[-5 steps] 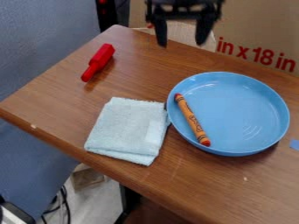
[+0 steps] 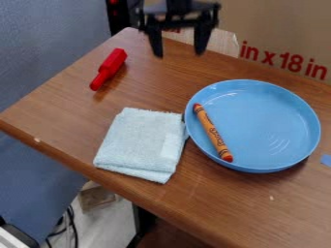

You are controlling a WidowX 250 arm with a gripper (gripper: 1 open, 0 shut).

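Observation:
My black gripper (image 2: 179, 47) hangs above the back of the wooden table (image 2: 110, 126), its two fingers apart with nothing seen between them. An orange crayon (image 2: 211, 132) lies in the blue plate (image 2: 265, 121) on the right. A folded pale blue cloth (image 2: 139, 145) lies left of the plate. A red object with a narrow end (image 2: 110, 66) lies at the back left.
A cardboard box with red lettering (image 2: 285, 34) stands behind the table. The table's middle, between the red object and the plate, is clear. A small blue piece (image 2: 326, 159) sits at the right edge.
Over the last second my gripper moved left from above the plate's back side, and it now hangs lower in view than a second ago. The objects on the table have not moved.

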